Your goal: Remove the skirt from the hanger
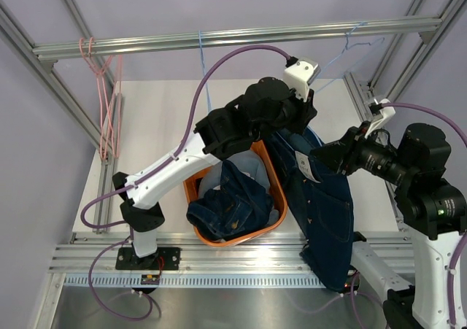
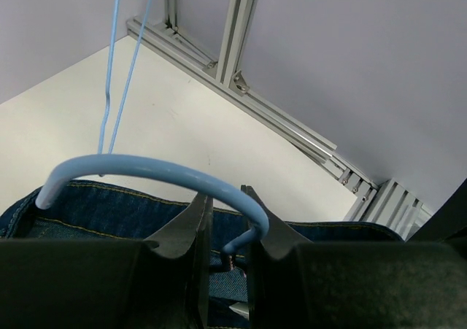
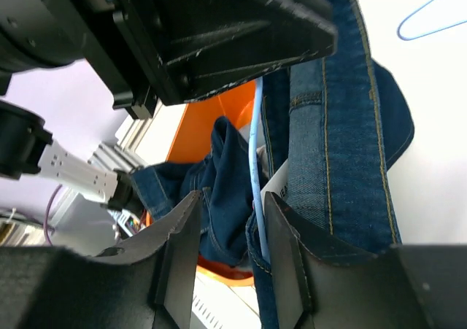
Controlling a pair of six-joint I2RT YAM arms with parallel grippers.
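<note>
A dark denim skirt (image 1: 321, 227) hangs below my left gripper (image 1: 295, 117) in the top view. A light blue hanger (image 2: 146, 165) crosses the left wrist view, and my left gripper is shut on it, with denim behind. In the right wrist view the hanger's blue bar (image 3: 255, 168) runs down along the skirt (image 3: 336, 183) to between the fingers of my right gripper, which stands part open around it and the denim edge. In the top view that right gripper (image 1: 328, 150) is over the skirt's upper right part, by a white label.
An orange bin (image 1: 192, 190) holding denim and grey clothes sits at centre. Pink hangers (image 1: 109, 114) and blue hangers (image 1: 346, 48) hang on the metal rail (image 1: 241, 39). The white board's left side (image 1: 146, 161) is clear.
</note>
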